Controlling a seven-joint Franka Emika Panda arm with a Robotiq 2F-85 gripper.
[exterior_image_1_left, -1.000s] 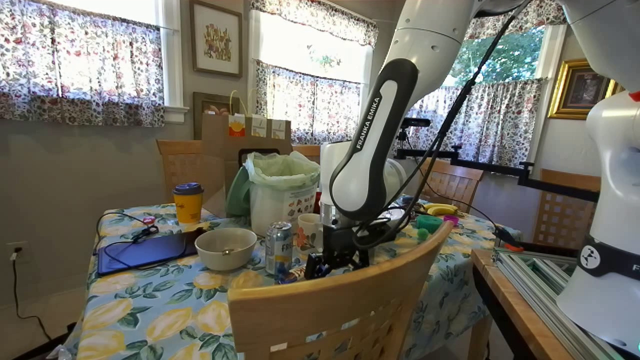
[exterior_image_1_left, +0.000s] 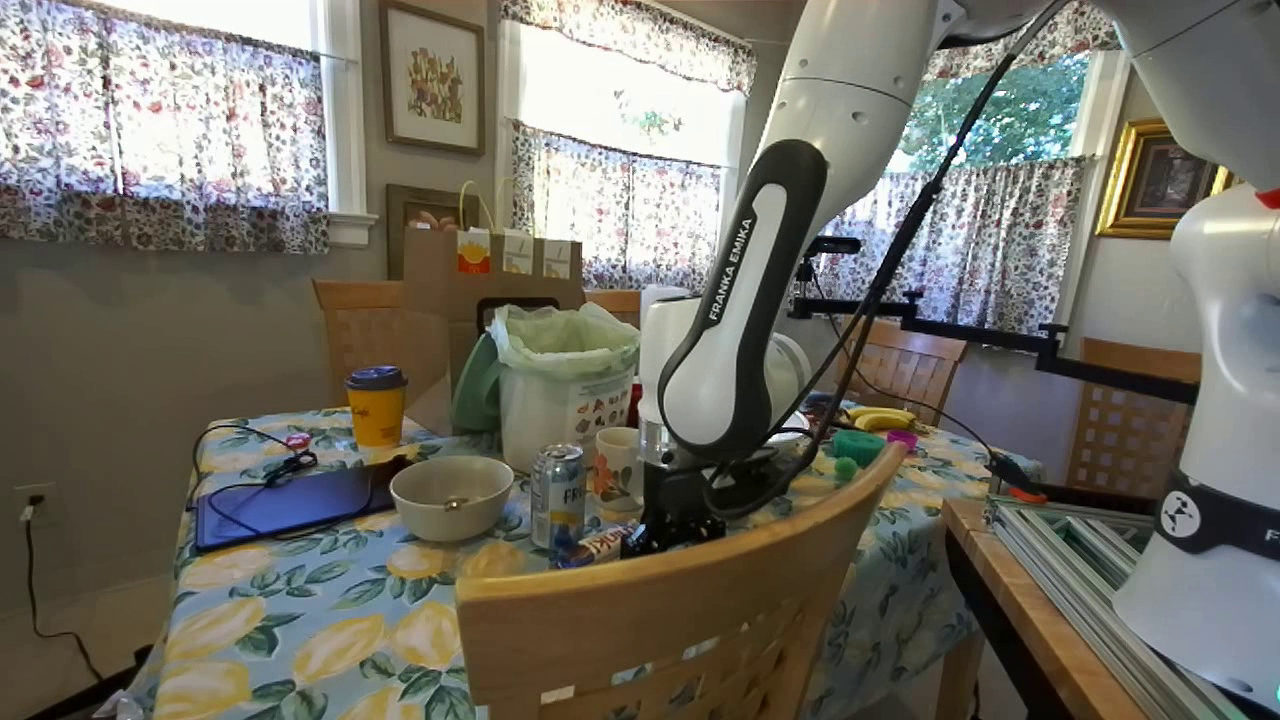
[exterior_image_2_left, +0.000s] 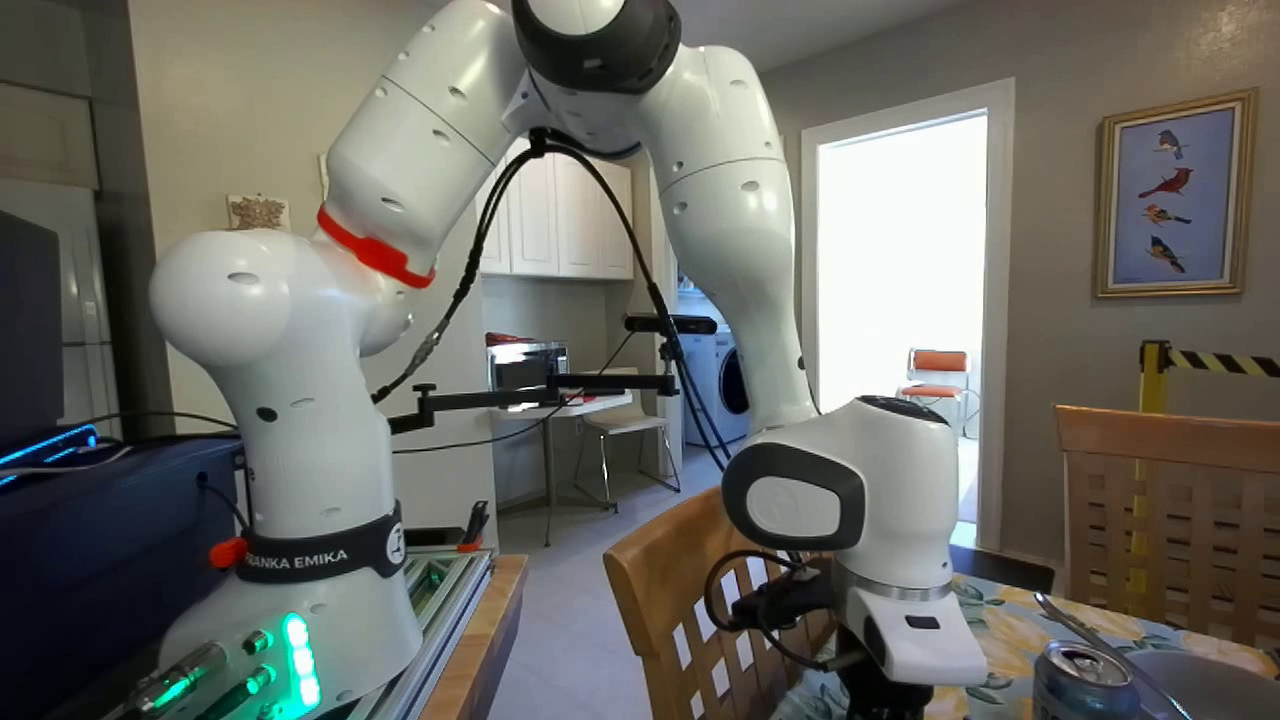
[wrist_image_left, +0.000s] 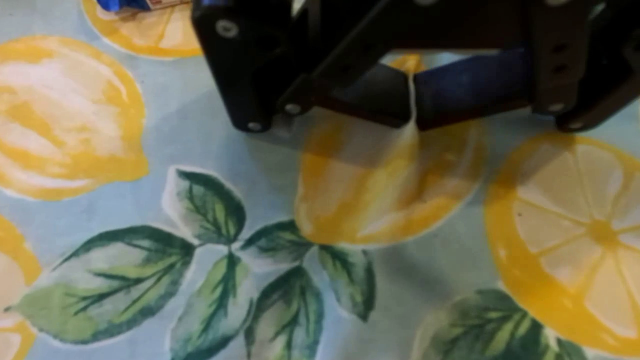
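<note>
My gripper is shut low over the lemon-print tablecloth (wrist_image_left: 414, 264), its fingertips meeting above a printed lemon. Only a thin pale line shows between them; whether it is a pinched bit of cloth or a narrow gap, I cannot tell. In exterior view 1 the gripper (exterior_image_1_left: 674, 534) is partly hidden behind the chair back (exterior_image_1_left: 672, 588). A blue-and-white snack packet (exterior_image_1_left: 594, 546) lies just to its left, and a corner of the snack packet (wrist_image_left: 123, 5) shows at the wrist view's top left. Exterior view 2 cuts off the fingers.
Left of the gripper stand a can (exterior_image_1_left: 558, 498), a pale bowl (exterior_image_1_left: 452, 498) and a mug (exterior_image_1_left: 618, 466). Behind them are a lined white bin (exterior_image_1_left: 558, 408) and a yellow cup (exterior_image_1_left: 377, 414). A blue laptop (exterior_image_1_left: 294, 504) lies at the left; the front-left cloth is clear.
The arm has come down a little and the hand has turned. The gripper looks narrower in exterior view 1, and more of the snack packet shows beside it.
</note>
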